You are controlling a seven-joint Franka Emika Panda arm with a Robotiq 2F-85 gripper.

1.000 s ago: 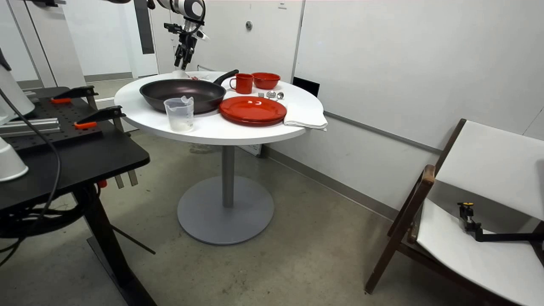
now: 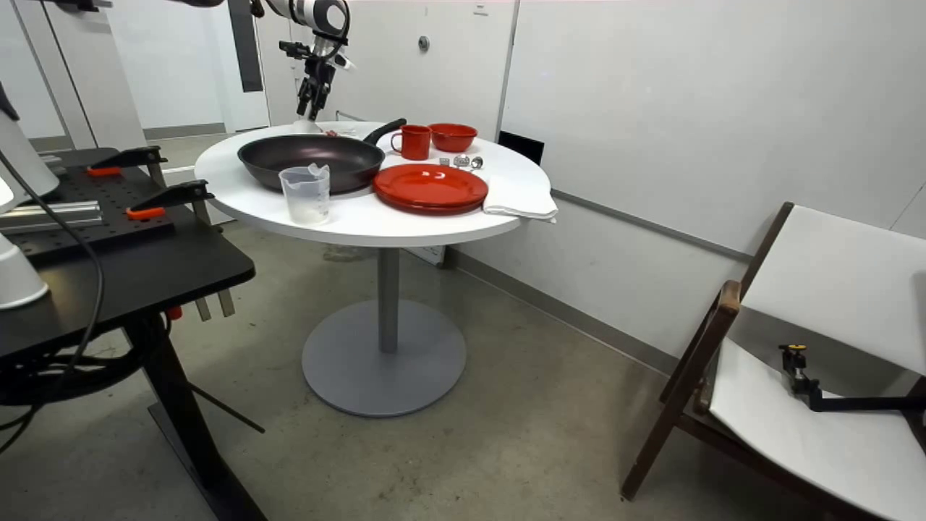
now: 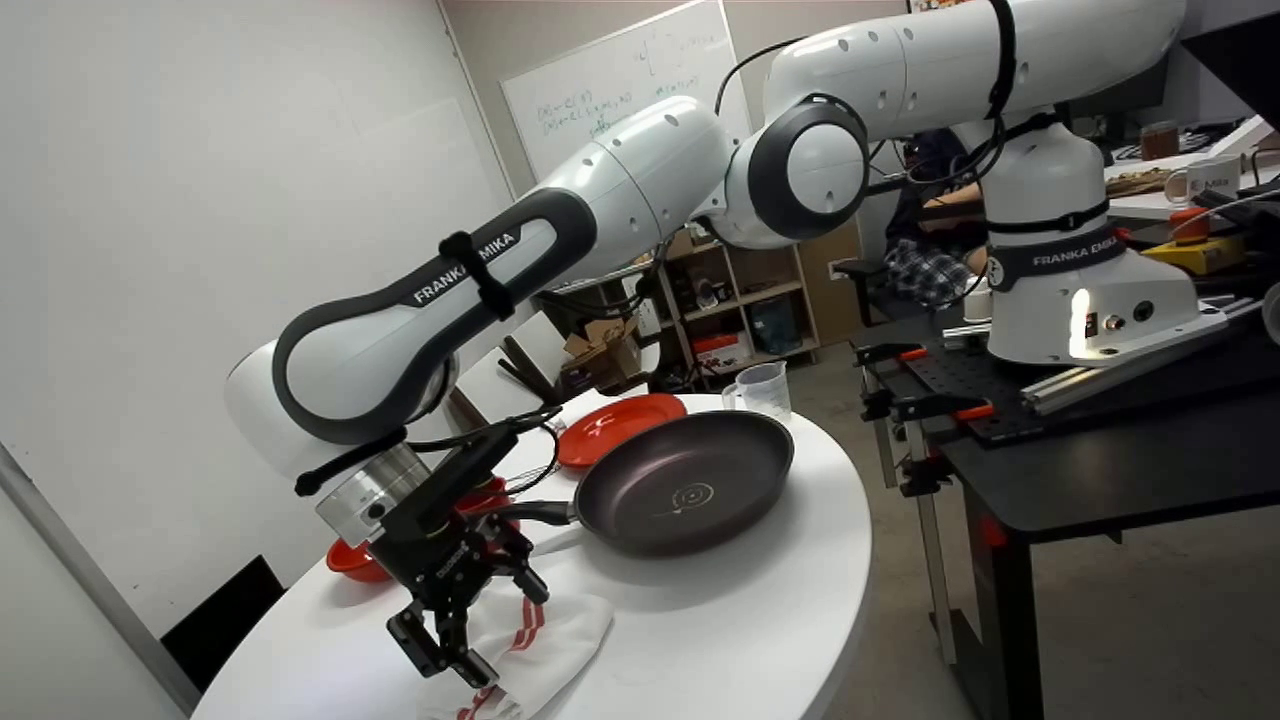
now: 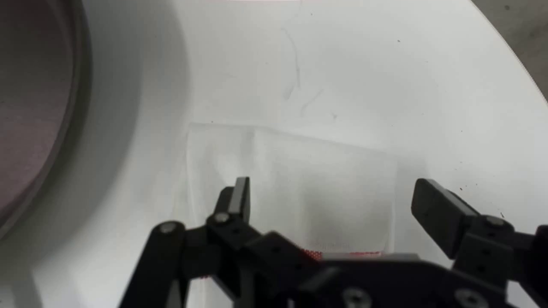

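My gripper is open over a white cloth with red stripes (image 4: pixel 318 177), its fingers spread wide and nothing visibly held between them. The cloth lies on the white round table, and part of it is hidden by the gripper in the wrist view. From the second exterior view, the gripper (image 3: pixel 504 626) points down close above the striped cloth (image 3: pixel 564 642); whether the fingertips touch it I cannot tell. Far back in the first exterior view, the gripper (image 2: pixel 310 108) is small at the table's far edge.
A dark frying pan (image 3: pixel 690 480) sits beside the cloth, its handle toward the red mug (image 2: pixel 414 142) and red bowl (image 2: pixel 453 136). Red plates (image 2: pixel 430 186), a clear measuring cup (image 2: pixel 306 195) and a folded white cloth (image 2: pixel 521 198) occupy the opposite side. Bare tabletop (image 4: pixel 359 77) borders the striped cloth.
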